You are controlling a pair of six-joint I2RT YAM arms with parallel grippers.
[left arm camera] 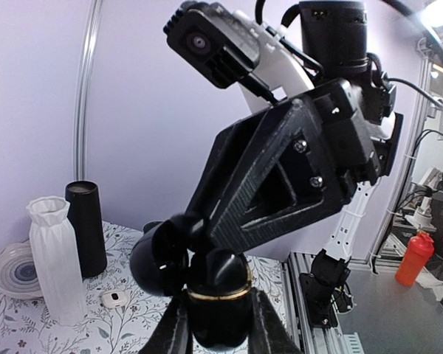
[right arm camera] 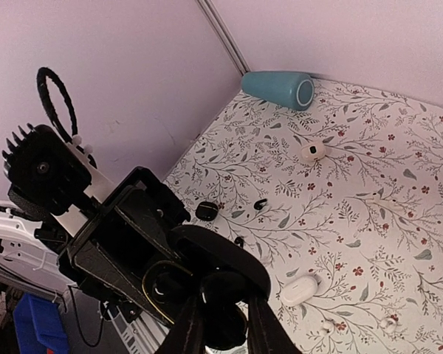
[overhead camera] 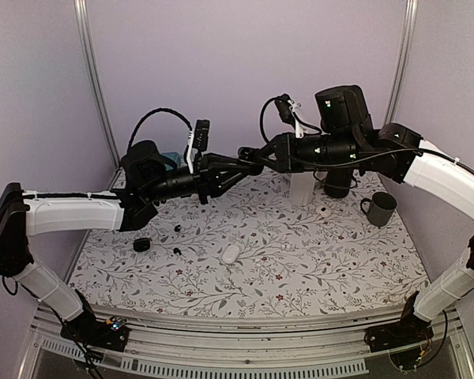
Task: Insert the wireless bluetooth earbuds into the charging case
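Note:
Above the table, my left gripper is shut on a glossy black charging case point(left arm camera: 220, 313) with a gold rim. Its rounded lid point(left arm camera: 159, 258) is swung open to one side. A dark rounded shape point(left arm camera: 220, 271) rises at the rim; I cannot tell whether it is an earbud. My right gripper point(overhead camera: 266, 158) is right at the case opening, and whether its fingers grip anything is hidden by black on black. In the right wrist view the raised lid point(right arm camera: 221, 254) covers much of the case. Two small black earbuds point(right arm camera: 260, 203) lie on the table.
On the patterned table lie a black case point(overhead camera: 141, 245), a white case point(overhead camera: 231, 253) and small white earbuds point(right arm camera: 327, 327). A grey mug point(overhead camera: 379, 208), a white vase point(left arm camera: 57, 258) and a black cylinder point(left arm camera: 86, 228) stand farther off. The table's front middle is clear.

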